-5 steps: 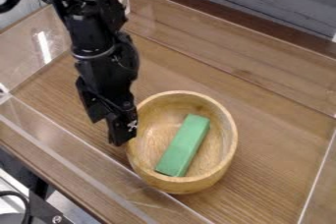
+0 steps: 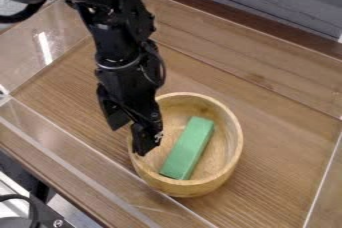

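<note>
A round light wooden bowl [image 2: 225,162] stands on the wooden table, with a green rectangular block [image 2: 189,148] lying in its right part. My black gripper [image 2: 131,118] hangs from the upper left, tilted toward the bowl, with its fingers over the bowl's left rim and left part, left of the green block. It stands open, and I see nothing held in it.
The wooden table [image 2: 267,92] is clear to the right and behind the bowl. A clear transparent edge runs along the left and front, with cables at the lower left. A grey panel stands at the back.
My gripper has shifted right, tilting further toward the bowl's interior. The bowl and green block look unmoved.
</note>
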